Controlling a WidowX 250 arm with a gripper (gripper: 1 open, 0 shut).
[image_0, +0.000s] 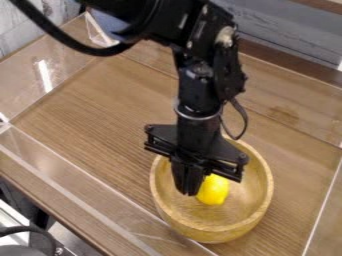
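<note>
A round tan bowl stands on the wooden table near the front right, with a yellow object inside it near the middle. The black arm reaches down from the top, and its gripper is over the left part of the bowl, shut, with nothing visible between its fingers. The gripper body partly covers the bowl's back and the top of the yellow object.
The wooden table is clear to the left and behind. Clear strips edge it at the left and right, with a pale wall at the back and a black cable at the bottom left.
</note>
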